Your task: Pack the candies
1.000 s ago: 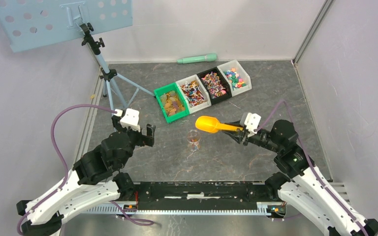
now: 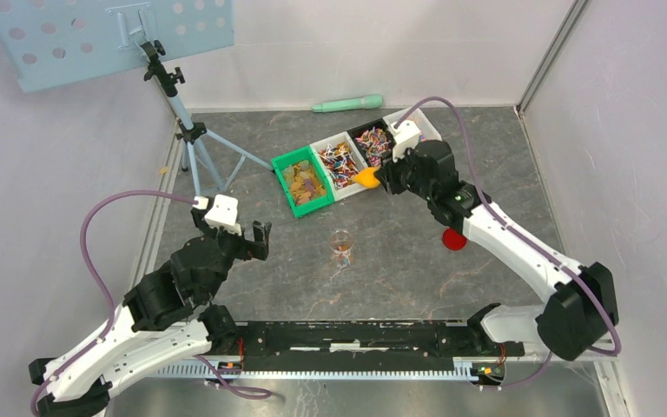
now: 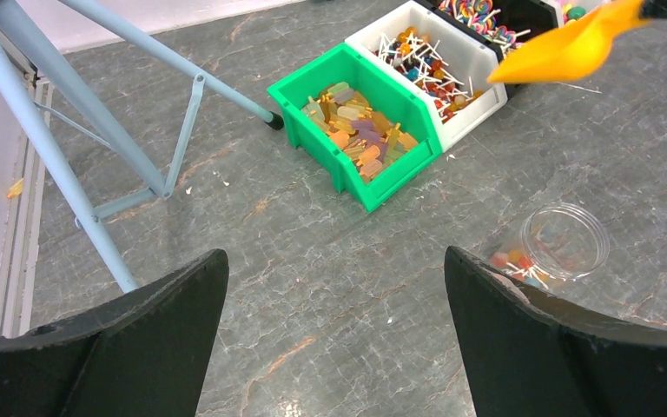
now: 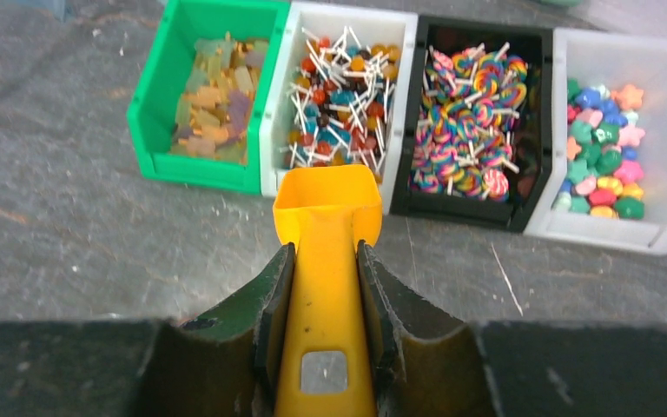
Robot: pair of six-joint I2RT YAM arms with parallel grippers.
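Note:
An orange scoop [image 4: 326, 304] is held by its handle in my right gripper, its bowl just in front of the bins. Behind it stand the green bin [image 4: 143, 130] of gummies, the white bin [image 4: 271, 139] of stick lollipops, the black bin [image 4: 420, 191] of swirl lollipops and the white bin [image 4: 608, 230] of coloured star candies. A clear jar [image 3: 564, 241] with several candies at its bottom stands on the floor. Open and empty, my left gripper hangs left of the jar.
A red lid [image 2: 454, 239] lies near the right arm. The tripod [image 2: 193, 143] stands at the left, one foot near the green bin. A mint-green tube [image 2: 347, 103] lies behind the bins. Bare floor [image 2: 278, 269] separates the left gripper and jar.
My right arm has carried the scoop from above the jar's right away to the bins, turning its bowl downward. The left arm has shifted only slightly.

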